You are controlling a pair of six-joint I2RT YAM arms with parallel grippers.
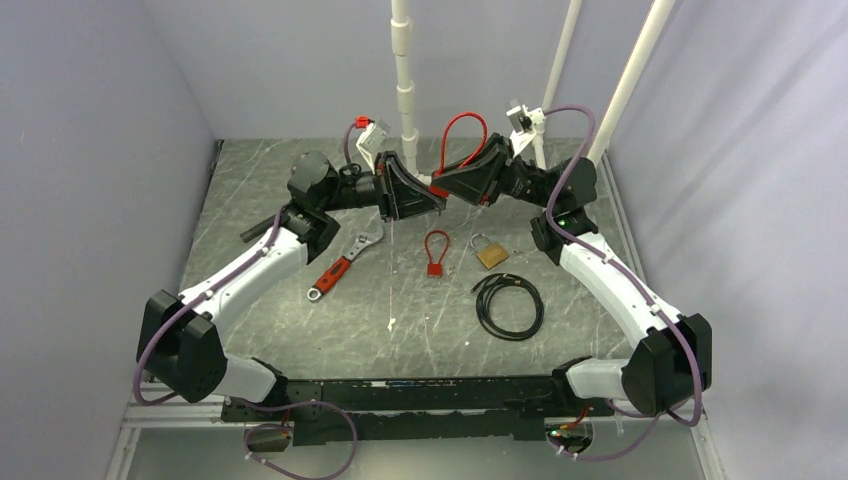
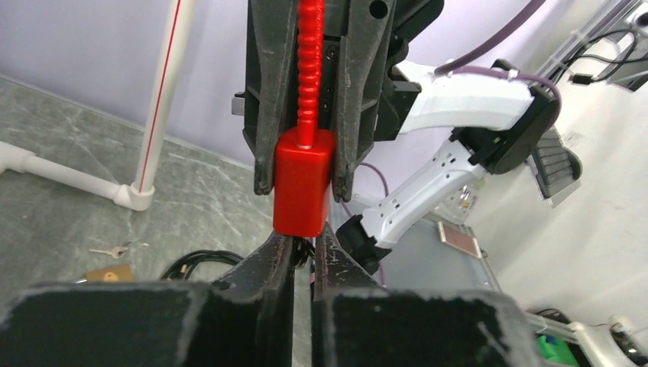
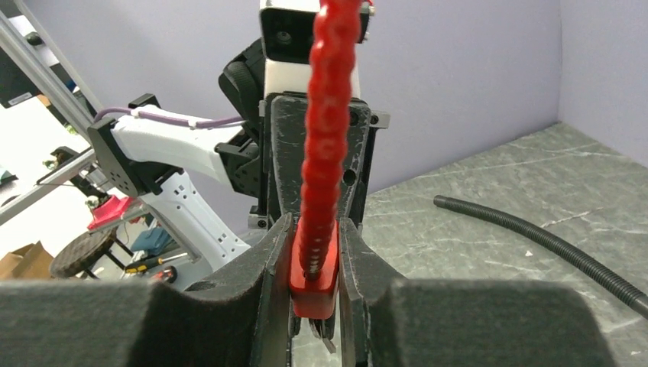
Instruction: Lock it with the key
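Note:
A red cable lock point(image 2: 303, 187) is held in the air by my right gripper point(image 1: 438, 183), shut on its body from both sides. In the right wrist view its red loop point(image 3: 325, 145) rises from the body. My left gripper point(image 1: 441, 203) faces it from the left. In the left wrist view its fingers point(image 2: 260, 264) come up to the lock's lower end, partly open with a narrow gap between them. Something dark shows in that gap; I cannot tell whether it is a key or the background. A small metal piece point(image 3: 328, 344) shows below the lock body.
On the table lie another red cable lock point(image 1: 435, 255), a brass padlock point(image 1: 492, 256), small keys point(image 2: 115, 251), a black cable coil point(image 1: 541, 308) and a red-handled wrench point(image 1: 330, 275). White pipes point(image 1: 404, 80) stand behind the arms. The front left is mostly clear.

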